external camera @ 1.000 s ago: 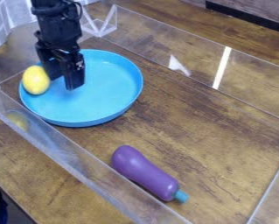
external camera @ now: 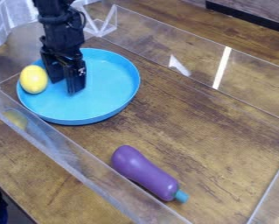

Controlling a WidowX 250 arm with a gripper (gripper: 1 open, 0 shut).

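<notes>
My gripper point(external camera: 65, 68) is at the top left, its black fingers reaching down over the blue plate point(external camera: 104, 96), just right of a yellow oval object point(external camera: 34, 79) that lies on the plate's left side. The fingers look apart, and I see nothing held between them, though the dark shapes overlap.
A purple eggplant-like toy point(external camera: 146, 173) with a teal end lies on the wooden table point(external camera: 212, 114) at the lower right, off the plate. Clear plastic walls border the table. The middle and right of the table are otherwise bare.
My gripper has shifted slightly and sits a little lower over the plate. The plate and yellow object have shifted slightly left; the purple toy looks essentially unmoved.
</notes>
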